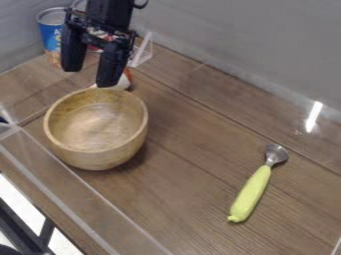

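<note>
My black gripper hangs open over the back rim of a wooden bowl, its two dark fingers spread apart with nothing seen between them. The bowl is empty and sits at the left of the brown wooden table. A scoop-like utensil with a pale green handle and a metal head lies at the lower right, well apart from the gripper.
Behind the gripper stand a blue can and some small white and red items, partly hidden. Clear walls edge the table at the back and front left. The middle and right are mostly bare.
</note>
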